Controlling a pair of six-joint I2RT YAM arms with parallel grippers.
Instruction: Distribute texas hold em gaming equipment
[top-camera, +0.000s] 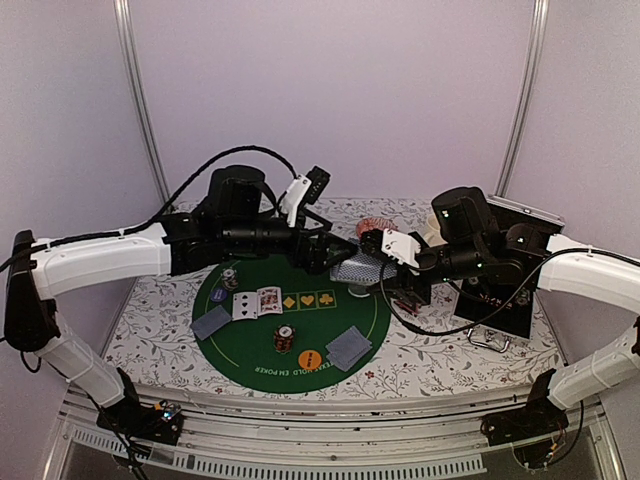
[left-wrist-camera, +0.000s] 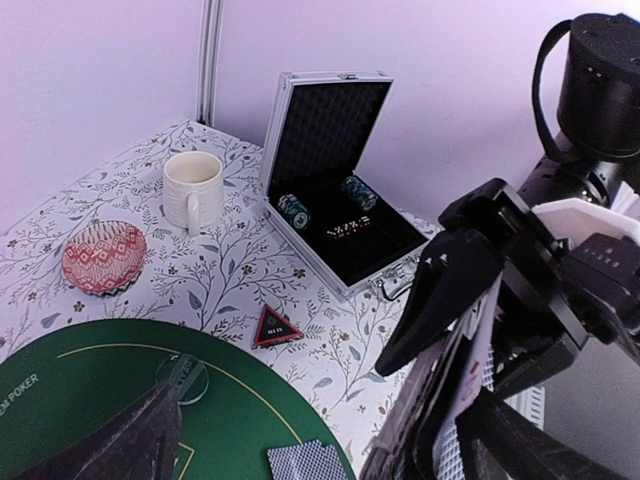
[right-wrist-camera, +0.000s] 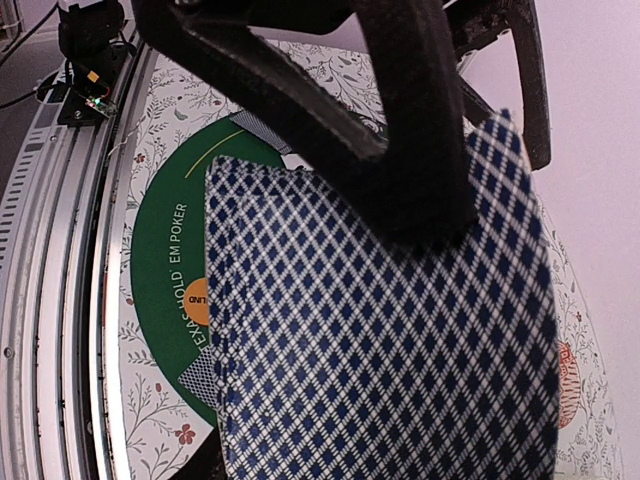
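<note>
In the top view, my right gripper is shut on a deck of blue-and-white patterned cards, held above the right side of the green poker mat. The right wrist view shows the deck tilted and large, one dark finger against its face. My left gripper is open beside the deck's left edge. From the left wrist view the deck stands near one finger; contact cannot be told. Face-down cards and more lie on the mat, with face-up cards between.
A chip stack and an orange button sit on the mat. Beyond it are a red patterned bowl, a white mug, a red-edged triangle and an open chip case. The table's front strip is clear.
</note>
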